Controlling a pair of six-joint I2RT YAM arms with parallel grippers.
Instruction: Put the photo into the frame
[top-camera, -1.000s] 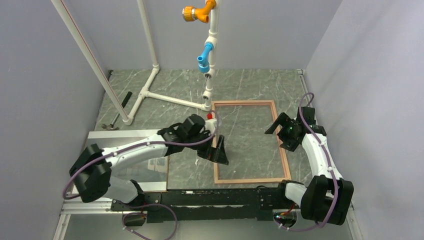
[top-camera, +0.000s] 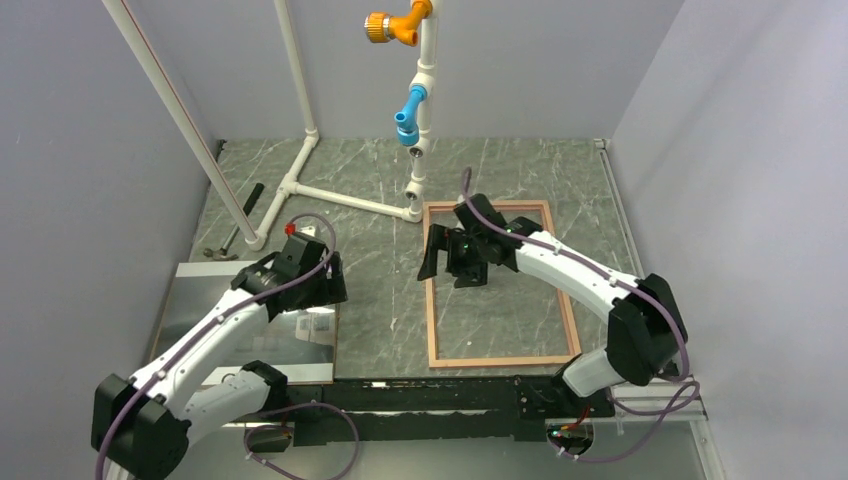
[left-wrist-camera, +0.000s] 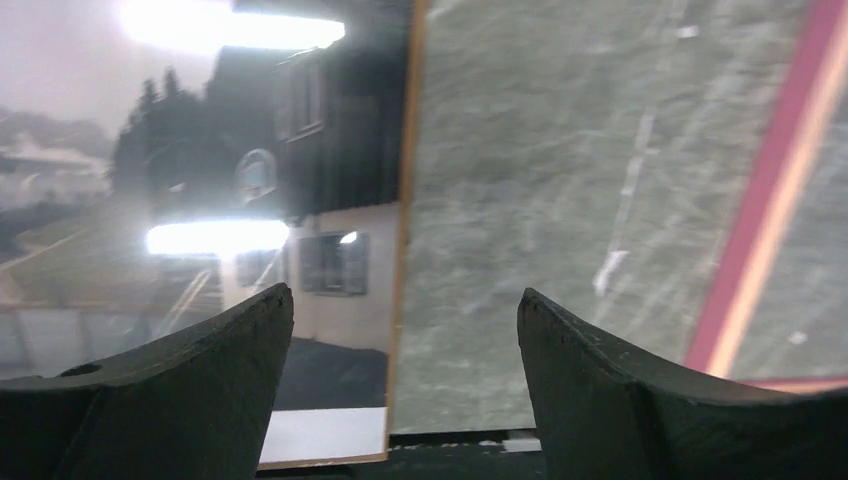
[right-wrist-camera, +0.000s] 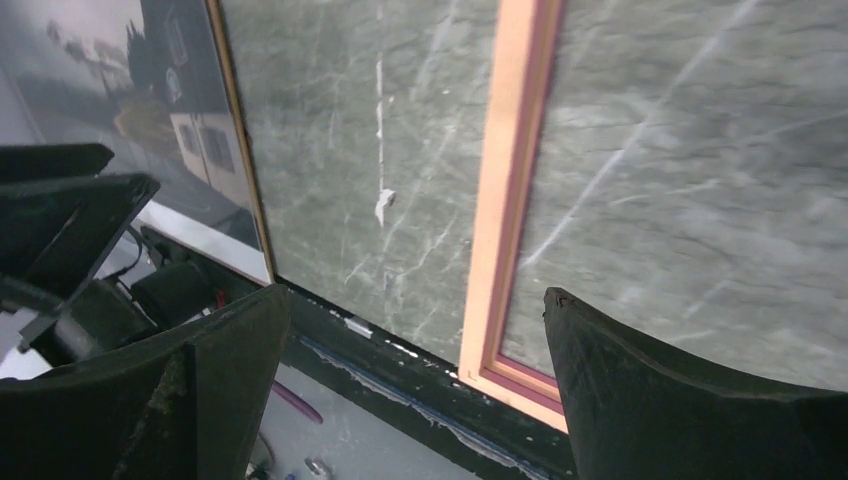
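The photo (top-camera: 215, 310), a large glossy panel with white borders, lies flat at the table's left and reflects the lights. Above its right edge hovers my left gripper (top-camera: 336, 277), its fingers apart; in the left wrist view the photo (left-wrist-camera: 330, 240) passes below one side of the fingers. The empty wooden frame (top-camera: 432, 320) lies flat on the right half of the table. Over the frame's left side is my right gripper (top-camera: 432, 253), open and empty. In the right wrist view, the frame's left bar (right-wrist-camera: 493, 190) runs beneath the open fingers.
A white pipe stand (top-camera: 345, 199) with blue and orange fittings rises at the back left. Behind the photo lies a dark-handled hammer (top-camera: 243, 220). Bare grey tabletop (top-camera: 385, 330) separates photo and frame.
The left gripper has swung left from the frame's left bar to above the photo's right edge. My right gripper has moved left across the frame. Photo and frame have stayed put.
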